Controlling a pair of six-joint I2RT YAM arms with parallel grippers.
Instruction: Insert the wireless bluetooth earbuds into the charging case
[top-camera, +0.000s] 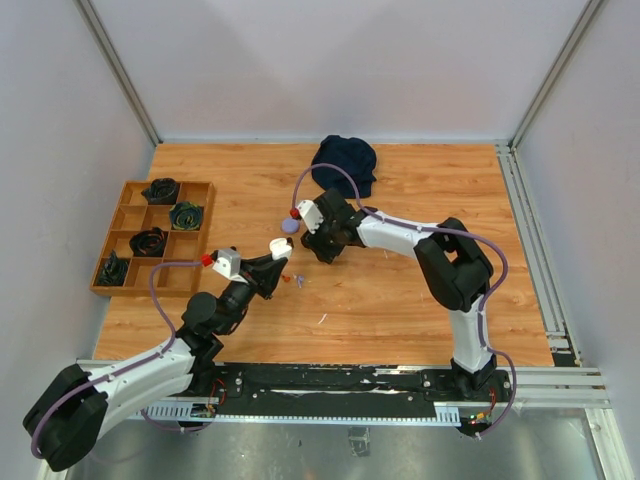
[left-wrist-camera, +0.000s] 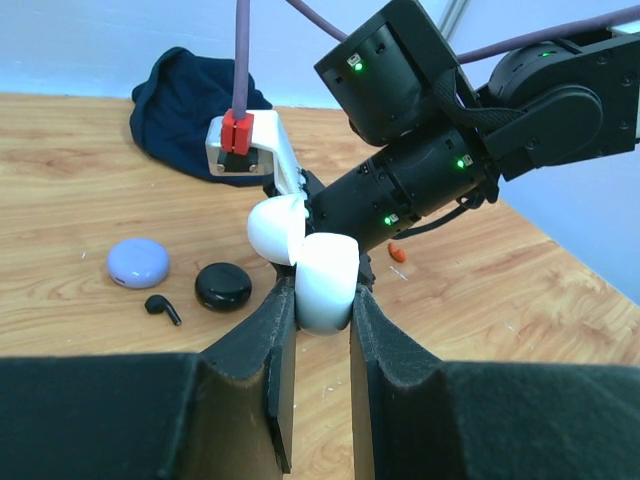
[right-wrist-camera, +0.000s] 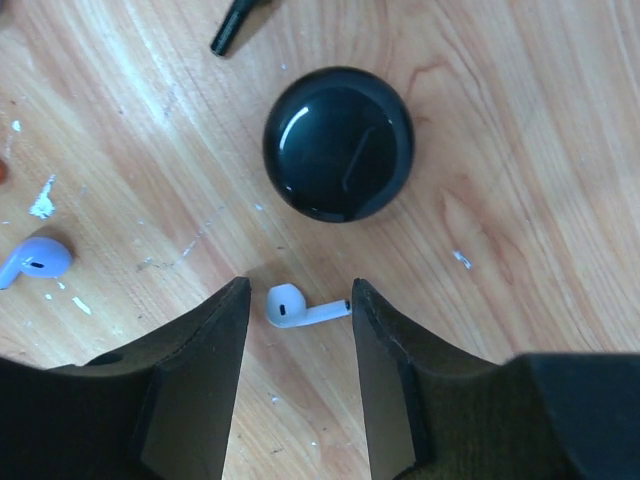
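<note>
My left gripper is shut on a white charging case (left-wrist-camera: 327, 285), held above the table with its rounded lid (left-wrist-camera: 275, 228) swung up. What lies inside the case is hidden from this angle. A white earbud (right-wrist-camera: 305, 307) shows between the parted fingertips of my right gripper, which is open; it appears to rest on the wood, with the pads not clearly touching it. From above, the right gripper (top-camera: 314, 246) is a short way right of the held case (top-camera: 281, 248).
Close to the white earbud sit a round black case (right-wrist-camera: 338, 145), a black earbud (right-wrist-camera: 236, 25) and a blue earbud (right-wrist-camera: 42, 258). A lilac case (left-wrist-camera: 138, 263) stands farther left. Dark cloth (top-camera: 346, 165) lies at the back, a wooden compartment tray (top-camera: 155, 238) at the left.
</note>
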